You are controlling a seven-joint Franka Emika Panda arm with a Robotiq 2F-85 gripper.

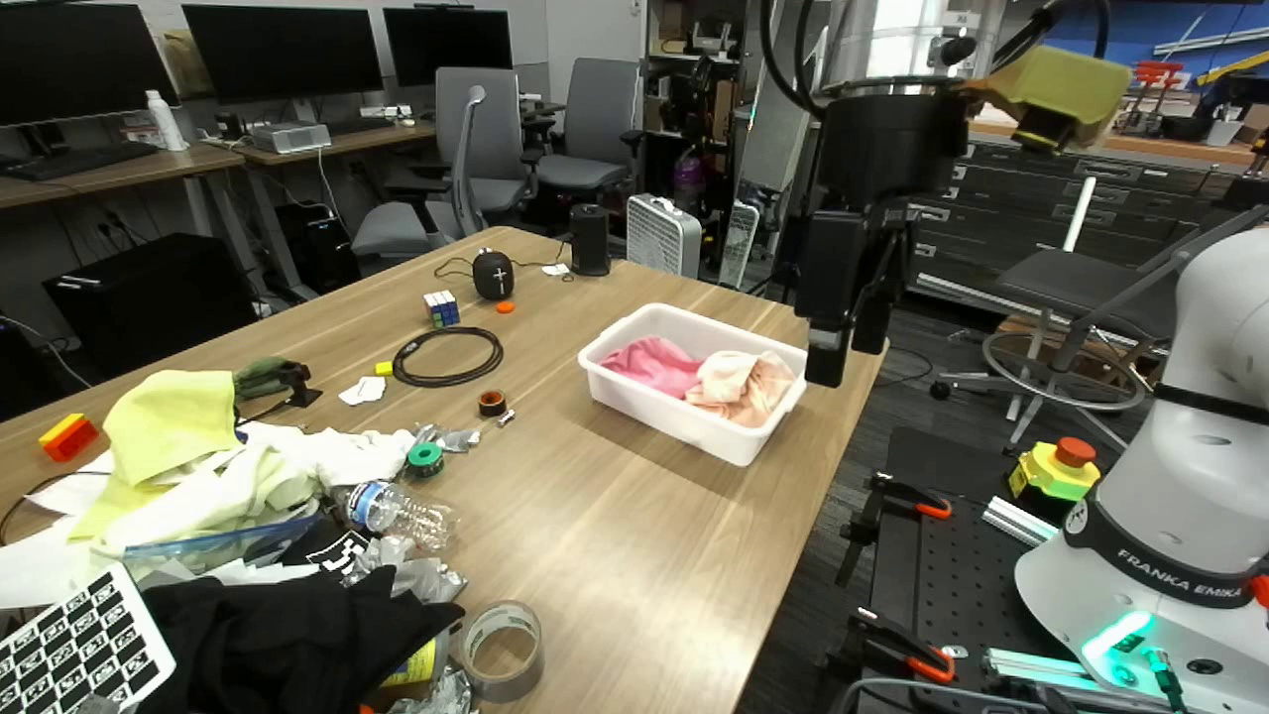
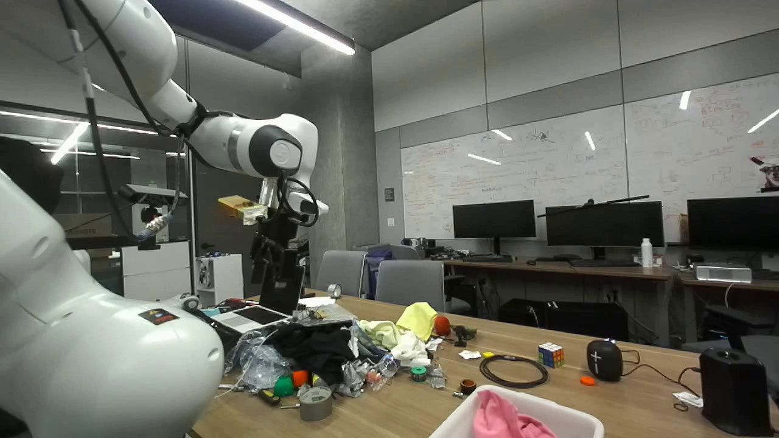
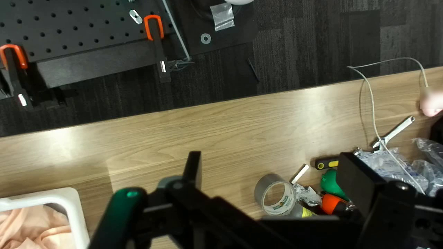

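My gripper stands wide open in the wrist view, its two dark fingers far apart and nothing held between them. In exterior view 1 the gripper (image 1: 842,345) hangs high, pointing down, and overlaps the right end of a white bin (image 1: 666,418) in the picture. A pink cloth (image 1: 651,364) and a peach cloth (image 1: 747,383) lie inside that bin. From the wrist, only a corner of the bin (image 3: 74,203) and the peach cloth (image 3: 35,226) show. Exterior view 2 has the gripper (image 2: 277,281) above the cluttered side of the table.
A heap of cloths, including yellow (image 1: 173,416) and black (image 1: 297,631), covers the table's near left. Beside it are a bottle (image 1: 399,512) and a tape roll (image 1: 502,649). A cable coil (image 1: 447,357) and puzzle cube (image 1: 441,309) lie farther back. Bare tabletop (image 1: 619,535) fronts the bin.
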